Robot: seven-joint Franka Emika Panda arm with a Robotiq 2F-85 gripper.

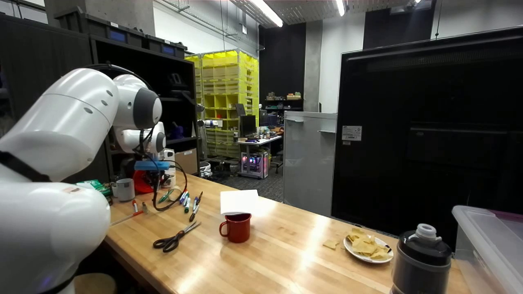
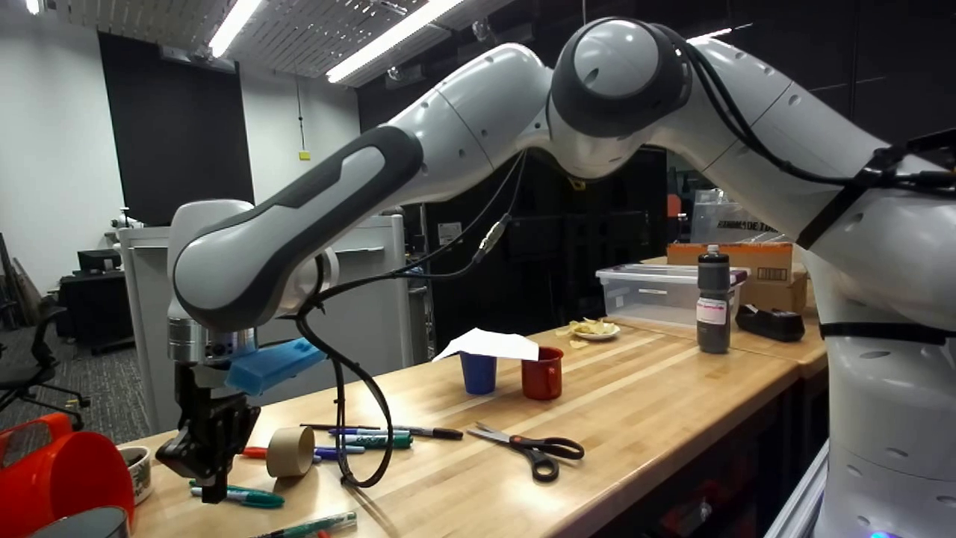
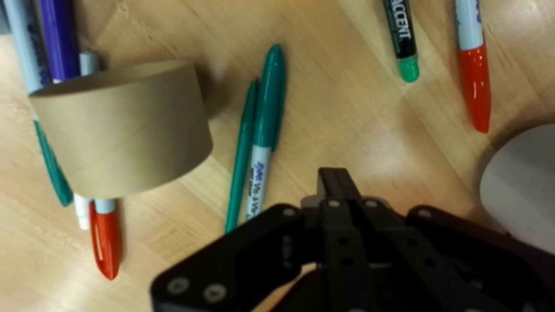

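Note:
My gripper is shut, its two black fingers pressed together with nothing visible between them. In exterior view 2 the gripper (image 2: 213,492) points down above the near left end of the table, by the markers. Two green pens lie side by side in the wrist view, left of the fingertips: a green-capped marker with a white barrel (image 3: 265,119) and a slimmer green one (image 3: 243,151). A cardboard tape roll (image 3: 130,130) rests farther left, across several markers. At the upper right are a green-tipped Accent marker (image 3: 403,36) and a red-capped marker (image 3: 474,78).
Near the gripper stand a red container (image 2: 81,480) and a grey mug (image 1: 125,189). Scissors (image 2: 529,445), a red mug (image 2: 542,375) and a blue cup (image 2: 479,373) under white paper (image 2: 488,344) occupy mid-table. Beyond are a chip plate (image 1: 360,252) and a bottle (image 2: 713,300).

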